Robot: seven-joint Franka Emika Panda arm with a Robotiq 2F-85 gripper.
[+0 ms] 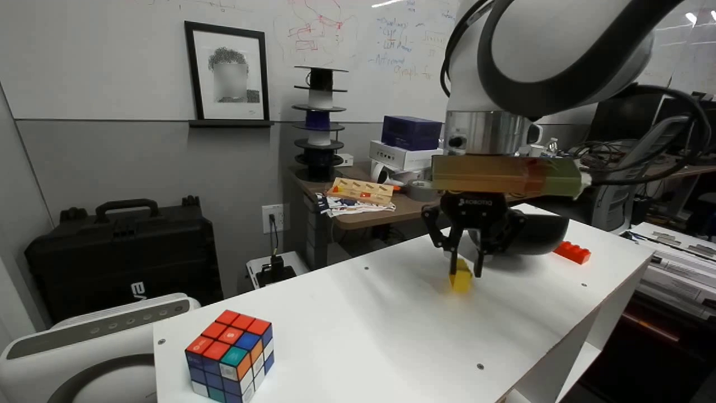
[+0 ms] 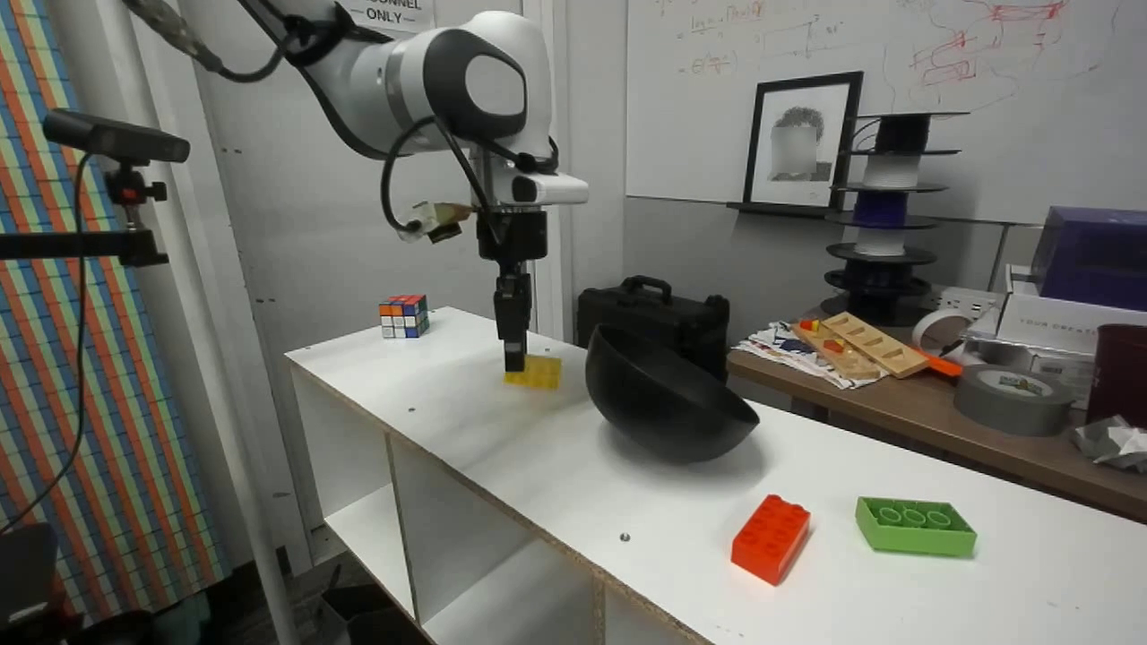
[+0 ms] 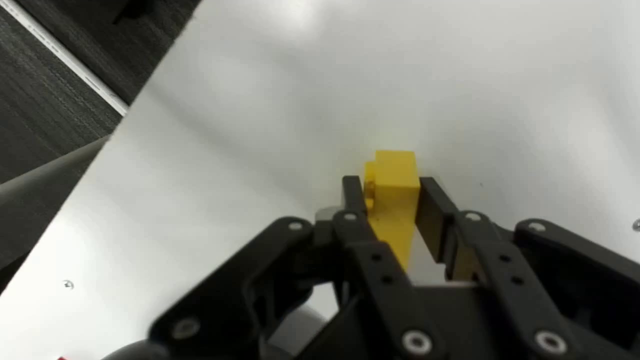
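My gripper (image 1: 466,270) points down over the white tabletop, its fingers on either side of a yellow brick (image 1: 460,281). In the wrist view the yellow brick (image 3: 396,171) fills nearly all the gap, its studs towards the left finger and its flat side close to the right. Whether both fingers press on it I cannot tell. From the other side, the brick (image 2: 543,373) shows low at the fingertips, on or just above the table. Right beside it, a black bowl (image 2: 667,399) stands steeply tilted; its inside is hidden.
Beyond the bowl lie a red brick (image 2: 771,537) and a green brick (image 2: 916,527). A Rubik's cube (image 1: 229,356) sits at the opposite end of the table (image 1: 349,336). Between the cube and my gripper the surface is clear.
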